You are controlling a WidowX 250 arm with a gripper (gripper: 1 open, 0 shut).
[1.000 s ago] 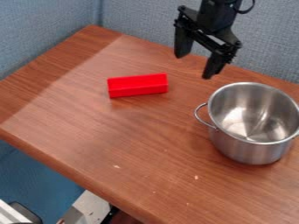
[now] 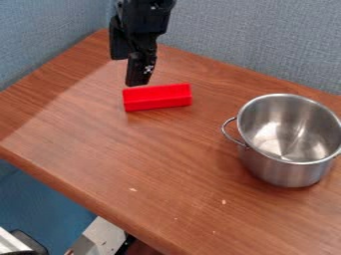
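A red rectangular block [image 2: 158, 98] lies on the wooden table [image 2: 120, 169], left of centre toward the back. My black gripper [image 2: 135, 72] hangs just above and behind the block's left half, open, its lower finger near the block's top. A steel pot [image 2: 286, 139] with a loop handle stands at the right.
Blue-grey padded walls [image 2: 266, 45] border the table at back and left. The front and middle of the tabletop are clear apart from small specks. White and black hardware shows at the bottom left, below the table edge.
My gripper has moved left from above the back right, near the pot, to over the red block. The block and pot have not moved.
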